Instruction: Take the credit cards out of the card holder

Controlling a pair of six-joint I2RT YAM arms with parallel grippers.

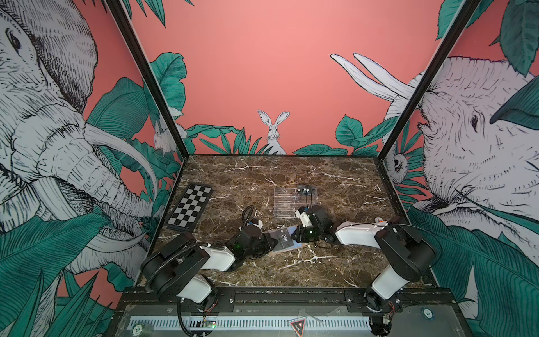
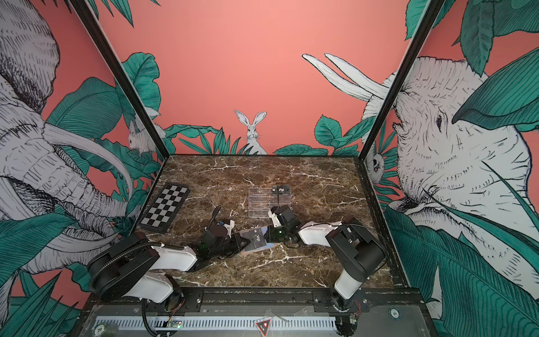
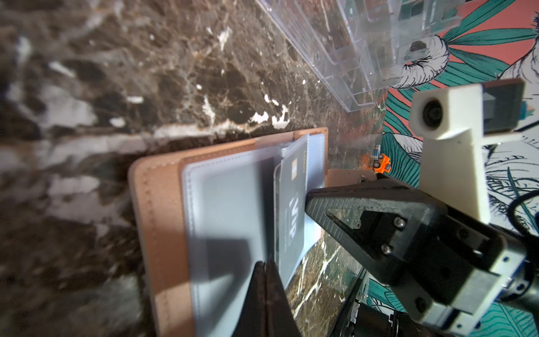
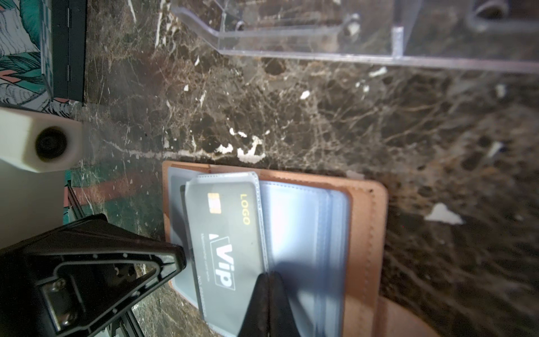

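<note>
The brown card holder (image 4: 366, 247) lies spread on the marble table with its clear sleeves exposed. One sleeve leaf, holding a grey Vip card, stands tilted up from the pages in the left wrist view. My left gripper is shut, its tips beside the lower part of that leaf. From the opposite side my right gripper is shut, with its tips at the leaf's long edge. Whether a thin sleeve edge is pinched in either one, I cannot tell. The card's lower end is partly covered in the right wrist view.
Behind the holder stands a clear slotted rack (image 1: 285, 203), with a dark Vip card (image 1: 306, 190) at its back. A checkered board (image 1: 191, 206) lies at the far left. The front of the table is bare.
</note>
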